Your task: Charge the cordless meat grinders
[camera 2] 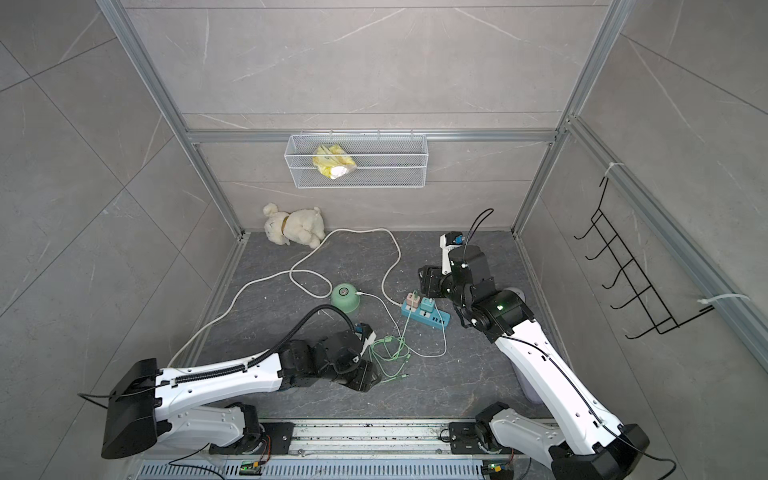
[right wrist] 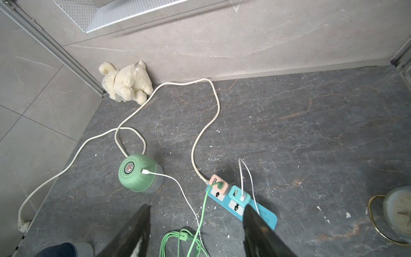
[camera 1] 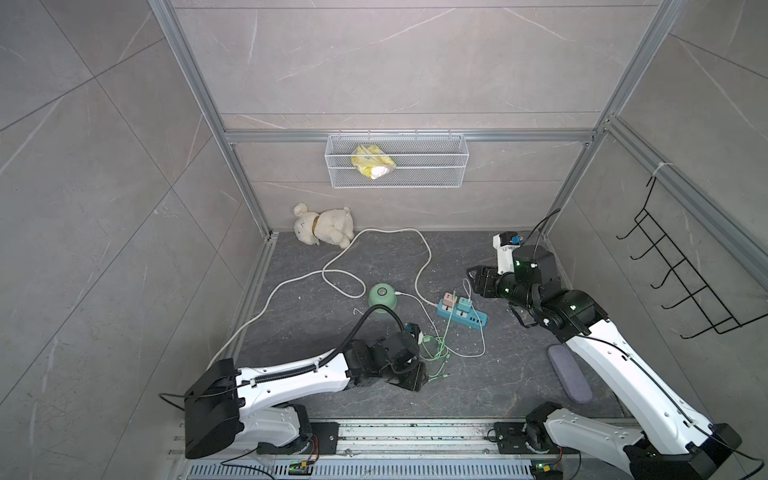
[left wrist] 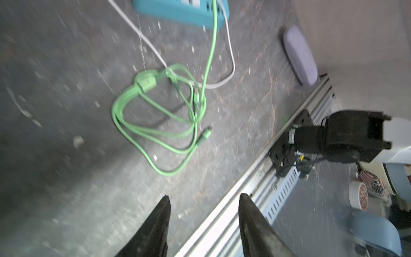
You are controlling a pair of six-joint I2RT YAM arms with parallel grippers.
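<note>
A green meat grinder (camera 1: 382, 295) stands mid-table, a white cable plugged into its side, as the right wrist view shows at the grinder (right wrist: 137, 173). A blue power strip (right wrist: 266, 217) carries a pink and a blue adapter with cables plugged in. A coiled green cable (left wrist: 152, 132) lies below it. My left gripper is open above the table near that coil, holding nothing. My right gripper hangs high right of the strip, fingers apart, nothing between them.
A plush bear (right wrist: 130, 83) lies at the back left, a purple case (camera 1: 568, 372) at the right front. A wire basket (camera 1: 432, 177) and black hooks hang on the walls. A glass container (right wrist: 396, 209) sits at the right. The back right table is clear.
</note>
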